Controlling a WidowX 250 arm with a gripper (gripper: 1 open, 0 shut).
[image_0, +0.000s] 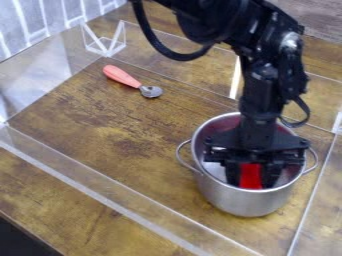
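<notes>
My black gripper (251, 155) reaches down into a steel pot (251, 200) on the right of the table. A red object (250, 175) shows inside the pot between the gripper's parts. The fingertips are hidden in the pot, so what exactly they hold is hard to see.
A pink-handled spoon (123, 78) lies at the upper left. The wooden table (94, 160) is clear across the middle and left. Clear panels run along the left and right edges, with a white rail at the top left.
</notes>
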